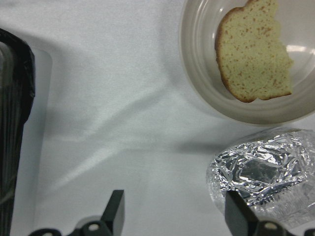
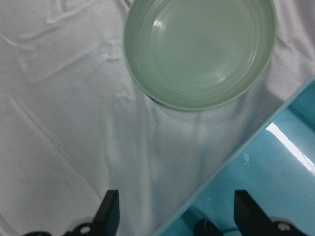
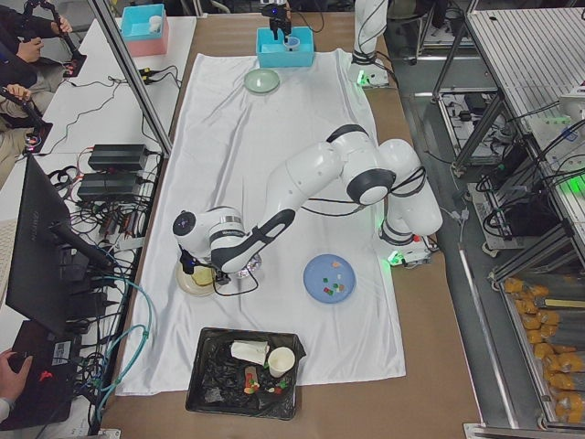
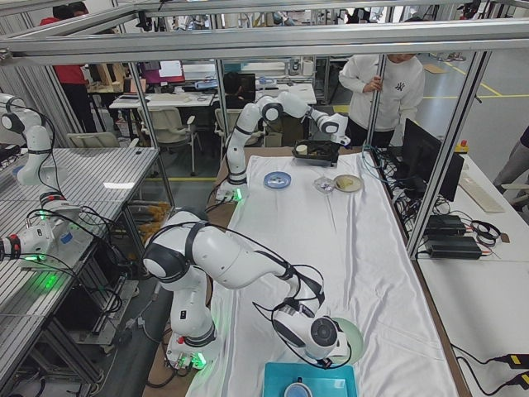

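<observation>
My left gripper hangs open over the white cloth, with crinkled foil in clear plastic [image 1: 258, 172] by its right finger. A cream plate [image 1: 197, 59] with a bitten-looking bread slice [image 1: 251, 54] lies above that in the left wrist view. A black lined tray [image 3: 210, 366] holds a white item [image 3: 249, 350], a cup [image 3: 281, 360] and small coloured pieces. My right gripper is open at the edge of a blue bin [image 2: 266, 162], beside a green plate [image 2: 199, 49].
A blue plate [image 3: 329, 288] with small pieces lies to the right of the foil. The middle of the white cloth is clear. A monitor [image 3: 37, 256] and cables line one side.
</observation>
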